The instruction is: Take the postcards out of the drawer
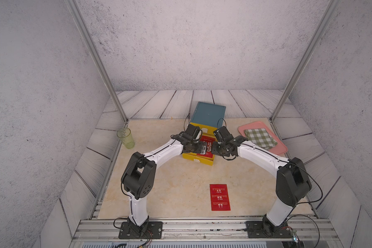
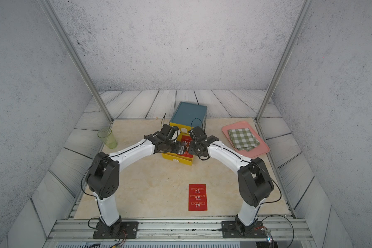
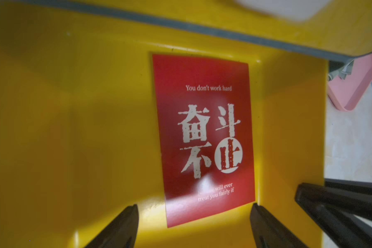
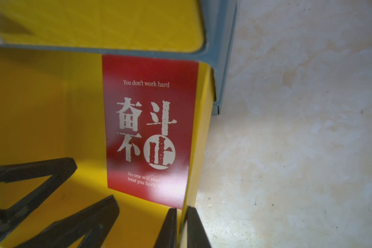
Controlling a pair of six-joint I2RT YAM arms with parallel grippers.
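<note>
The yellow drawer (image 1: 197, 160) is pulled out from the blue box (image 1: 208, 112). A red postcard (image 3: 204, 140) with white characters lies flat inside it. My left gripper is open above the drawer, its fingertips either side of the postcard's near end, holding nothing. My right gripper is shut on the drawer's side wall (image 4: 200, 124), right of the postcard. A second red postcard (image 1: 219, 197) lies on the table in front of the drawer.
A pink tray (image 2: 258, 150) with a checked cloth (image 2: 241, 138) stands at the right, a green glass (image 2: 108, 138) at the left. The table's front left is clear.
</note>
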